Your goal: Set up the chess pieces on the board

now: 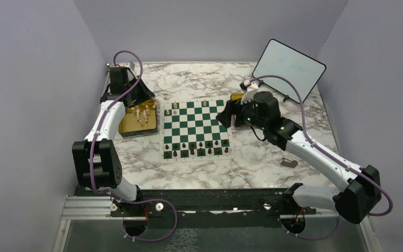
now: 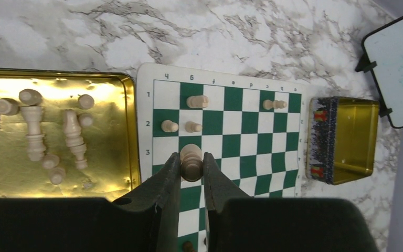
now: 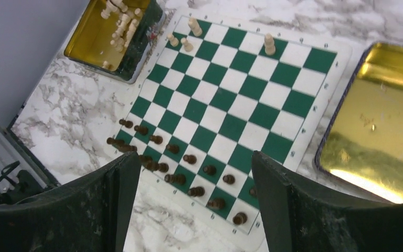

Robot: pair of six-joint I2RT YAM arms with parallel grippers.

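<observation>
The chessboard (image 1: pixel 194 131) has dark pieces (image 3: pixel 189 158) along its near side and a few white pieces (image 2: pixel 197 102) on far squares. The gold tray (image 1: pixel 136 125) at left holds several white pieces (image 2: pixel 34 134). My left gripper is shut on a white piece, seen end-on between its fingertips, above the tray's right side in the top view. My right gripper is open above the right of the board, nothing visible between its fingers.
A second gold tray (image 3: pixel 378 115), with no pieces visible in it, sits right of the board. A whiteboard (image 1: pixel 288 68) stands at back right. The marble table is clear in front.
</observation>
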